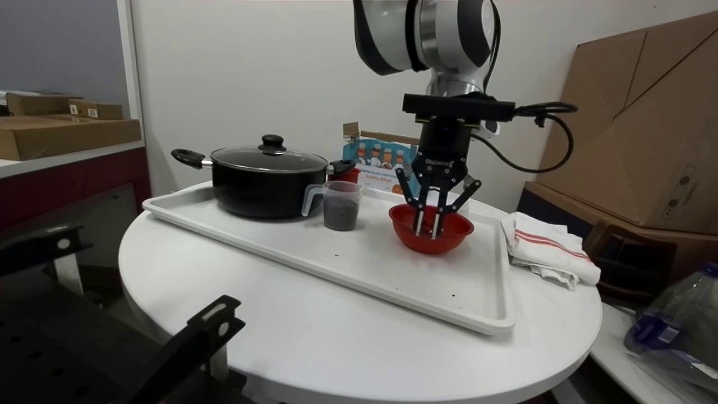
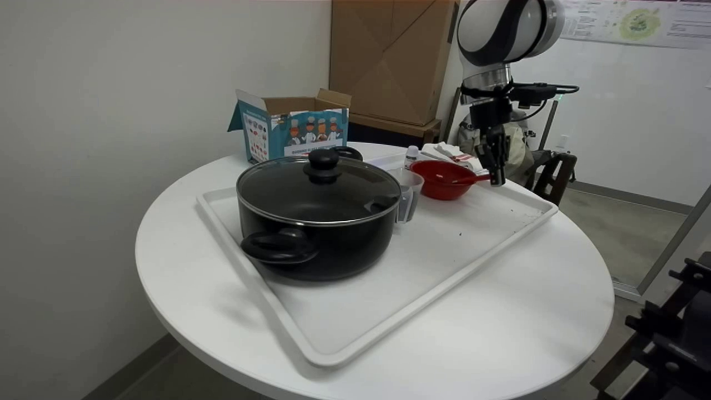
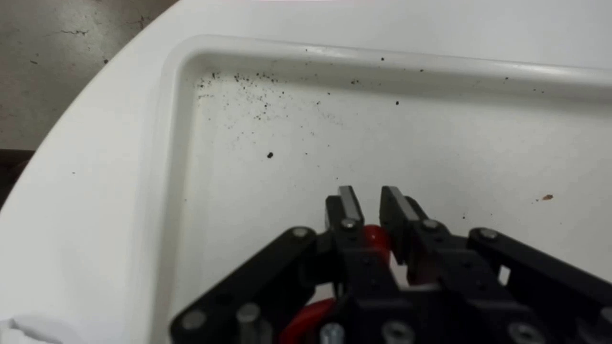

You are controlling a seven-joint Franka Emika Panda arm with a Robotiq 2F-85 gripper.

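In exterior view 1, my gripper (image 1: 427,233) has its fingers drawn close together in front of the red bowl (image 1: 431,243). A red utensil handle (image 2: 472,179) slants out over the bowl's rim, and its end meets my gripper (image 2: 496,179) in exterior view 2. The wrist view shows the rounded red handle end (image 3: 377,236) between the fingers, so my gripper is shut on it. The utensil's other end is down inside the bowl (image 2: 442,189) and its shape cannot be made out.
Left of the bowl stand a measuring cup (image 1: 341,207) with dark contents and a lidded black pot (image 1: 266,185). All share a white tray (image 1: 323,268). A folded towel (image 1: 548,246) lies right of it, and an open box (image 2: 296,130) stands behind. The tray's front right is clear apart from specks.
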